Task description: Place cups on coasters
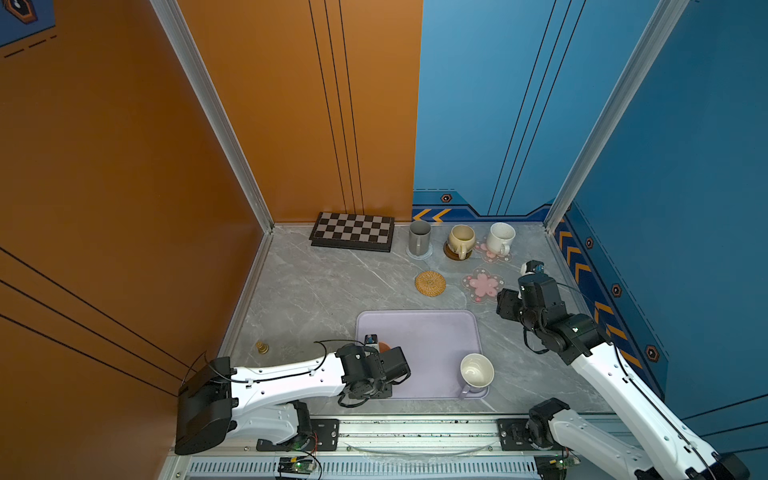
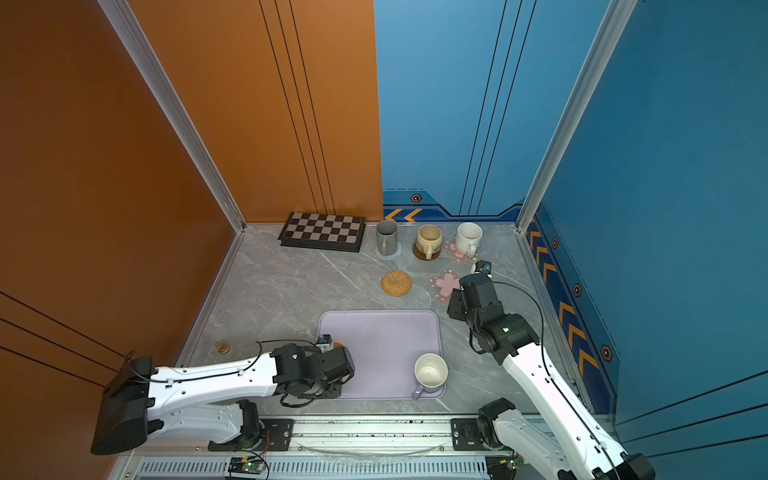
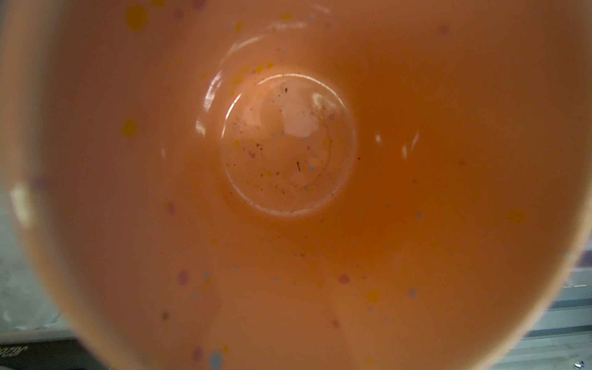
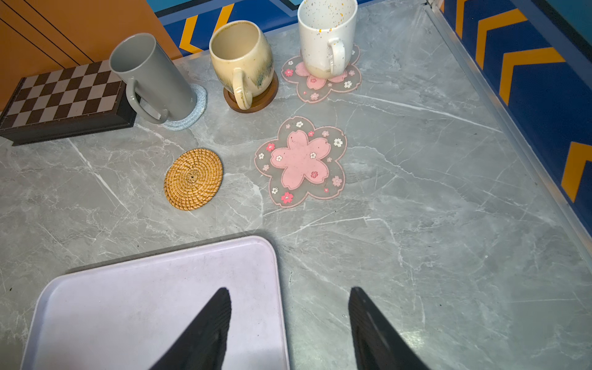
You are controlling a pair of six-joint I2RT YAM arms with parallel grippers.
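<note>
An orange speckled cup (image 3: 382, 203) fills the left wrist view, seen straight down into its bowl. From above only a sliver of this cup (image 1: 384, 347) shows behind my left gripper (image 1: 388, 387); its fingers are hidden, so I cannot tell how they stand. A cream cup (image 1: 477, 372) sits at the tray's front right corner. My right gripper is open and empty over the tray's right edge. Grey (image 4: 148, 77), beige (image 4: 241, 58) and white (image 4: 326, 40) mugs stand on coasters at the back. The woven coaster (image 4: 193, 178) and pink flower coaster (image 4: 301, 159) are bare.
The lilac tray (image 1: 428, 332) lies at the front centre. A chessboard box (image 1: 353, 230) stands at the back left, and a small brass piece (image 1: 261, 347) at the left. Clear counter (image 4: 444, 209) spreads to the right of the flower coaster.
</note>
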